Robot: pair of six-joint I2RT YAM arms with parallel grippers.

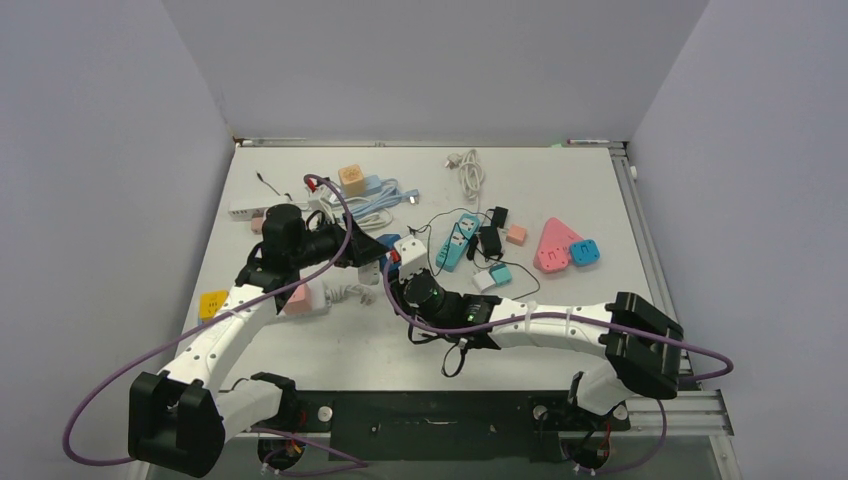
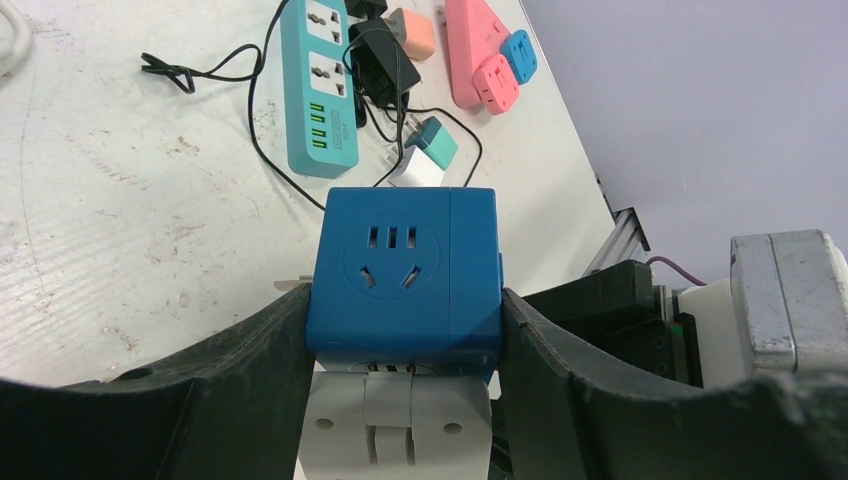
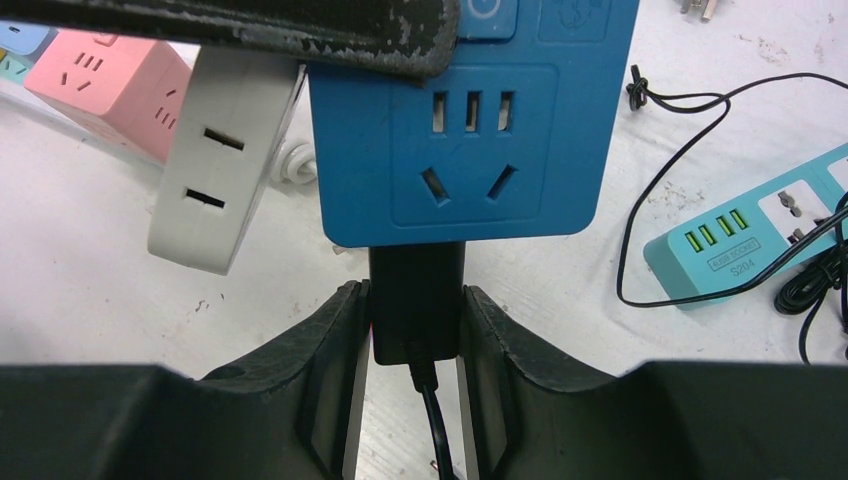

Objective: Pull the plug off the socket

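A blue cube socket [image 2: 385, 265] is held in the air, with my left gripper shut on its two sides. In the right wrist view, one dark left finger [image 3: 300, 30] lies across the top of this socket [image 3: 475, 150]. A black plug [image 3: 415, 300] with a thin cable sits against the socket's lower edge. My right gripper has one finger on each side of the black plug, very close to it; whether both press on it I cannot tell. A white adapter [image 2: 395, 425] also adjoins the blue socket. In the top view the arms mostly hide these things.
A teal power strip [image 1: 458, 241], black adapter [image 1: 490, 241] and small white charger [image 1: 484, 280] lie right of the grippers, among loose black cable. A pink triangular socket [image 1: 556, 240] is farther right. White and blue cords [image 1: 375, 205] fill the back left. The front middle is mostly clear.
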